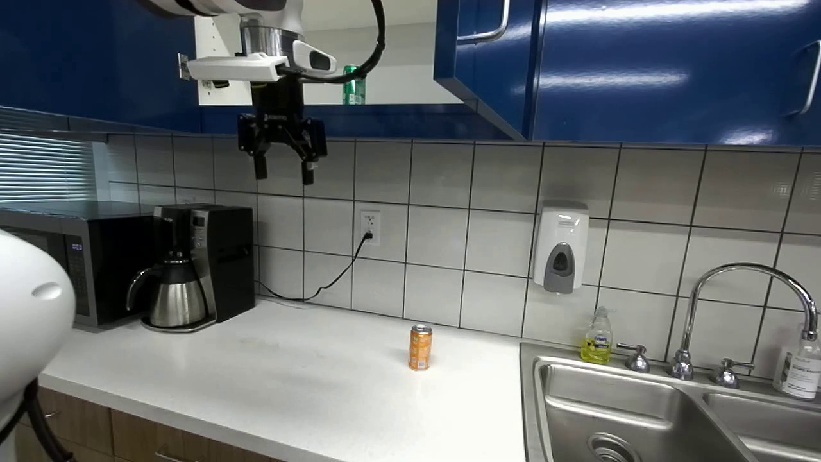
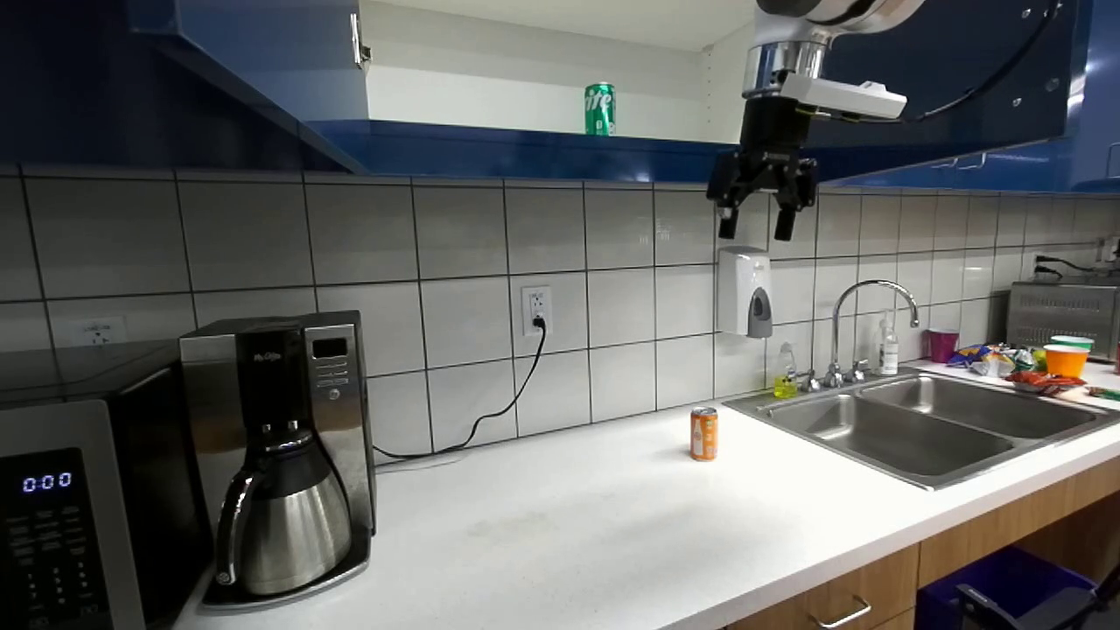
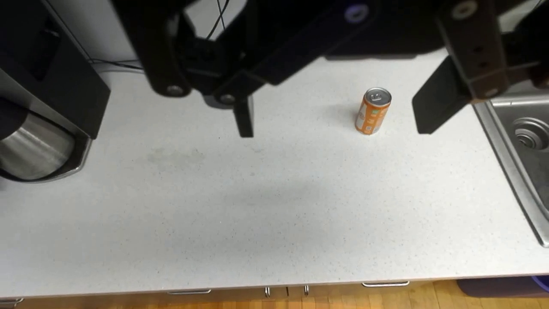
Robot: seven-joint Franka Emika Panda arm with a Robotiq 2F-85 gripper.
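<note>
An orange can (image 1: 420, 348) stands upright on the white counter, in the open area between the coffee maker and the sink; from above, its silver top shows in the wrist view (image 3: 373, 111). Inside the open blue cabinet, a green can (image 2: 599, 109) stands on the shelf, partly covered by my arm's cable in exterior view 1. High over the counter, about level with the cabinet's lower edge, hangs my gripper (image 1: 284, 176). Its fingers are spread apart, pointing down, with only air between them. It touches neither can.
The coffee maker (image 2: 341, 394) and a microwave (image 2: 63, 493) occupy the left end. A double sink (image 1: 616, 400) with a tall faucet (image 1: 739, 267) lies right. Cabinet doors (image 1: 489, 65) hang open near the arm. Most of the counter (image 3: 257, 206) is bare.
</note>
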